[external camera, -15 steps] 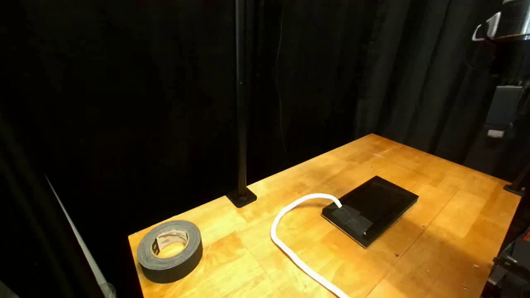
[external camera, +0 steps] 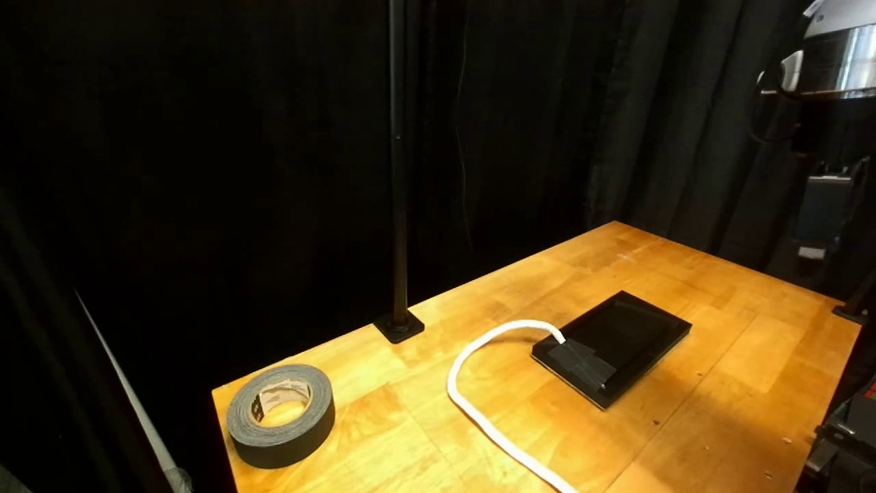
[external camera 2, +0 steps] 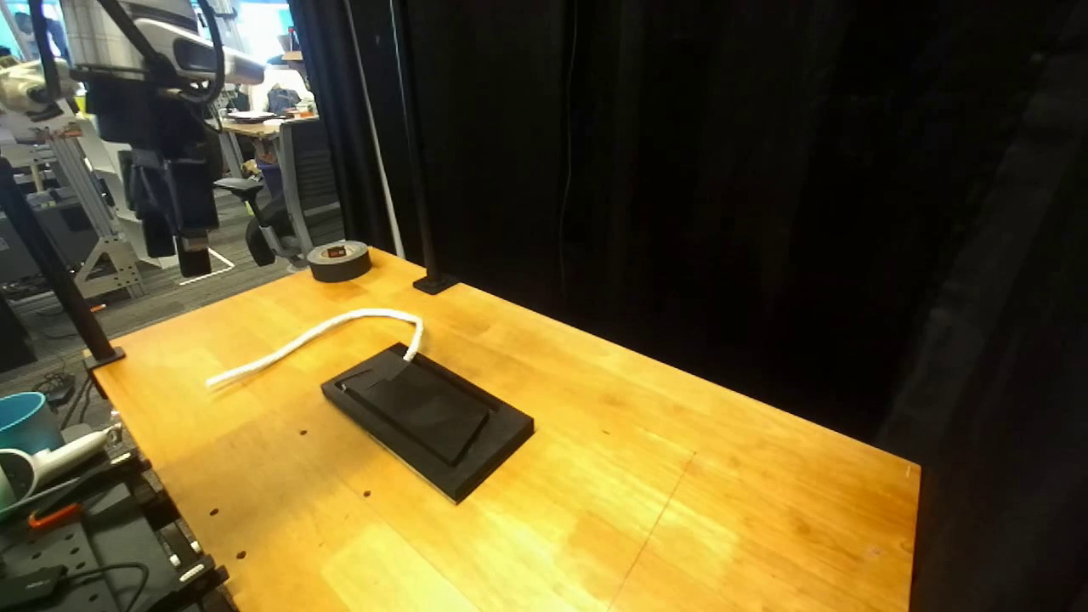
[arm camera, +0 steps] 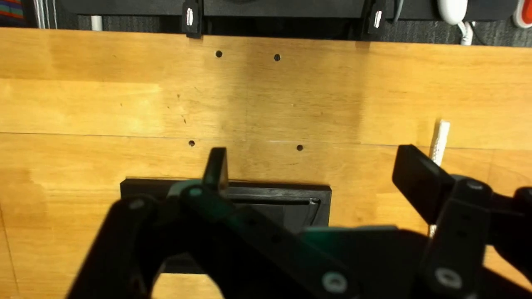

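High above the wooden table, my gripper stands open, its two dark fingers wide apart with nothing between them. A white rope (external camera: 470,402) curves across the tabletop; one end meets a flat black box (external camera: 632,333), where dark tape covers it. In the wrist view the rope's free end (arm camera: 439,142) shows beyond the right finger, while the gripper hides much of the black box (arm camera: 319,204). Exterior view 2 has the gripper (external camera 2: 219,267) at the upper left, clear of the rope (external camera 2: 296,345) and the black box (external camera 2: 500,439).
A roll of grey tape (external camera: 279,415) lies at one table corner. Black posts (external camera: 398,205) rise from the table edges, with dark curtains behind. A cluttered cart (external camera 2: 92,530) stands beside the table. Much of the wooden surface (external camera 2: 714,500) is bare.
My arm has come lower and shifted slightly left in exterior view 1. The rope, the black box and the tape roll lie where they were.
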